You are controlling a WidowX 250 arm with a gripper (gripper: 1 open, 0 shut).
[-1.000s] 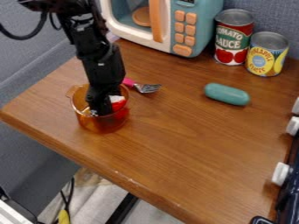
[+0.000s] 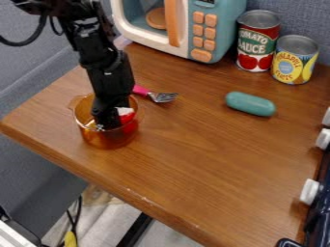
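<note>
My black gripper point(image 2: 108, 118) reaches down into an orange-red translucent pot point(image 2: 111, 137) on the left of the wooden table. Something white and red shows beside the fingers inside the pot; whether the fingers are open or shut on it is hidden. A pink-handled fork point(image 2: 160, 96) lies just behind the pot, to its right.
A toy microwave point(image 2: 200, 29) stands at the back, with a tomato can point(image 2: 256, 48) and a yellow can point(image 2: 294, 65) to its right. A teal cylinder point(image 2: 250, 104) lies mid-right. A dark appliance point(image 2: 318, 207) borders the right edge. The front middle of the table point(image 2: 206, 174) is clear.
</note>
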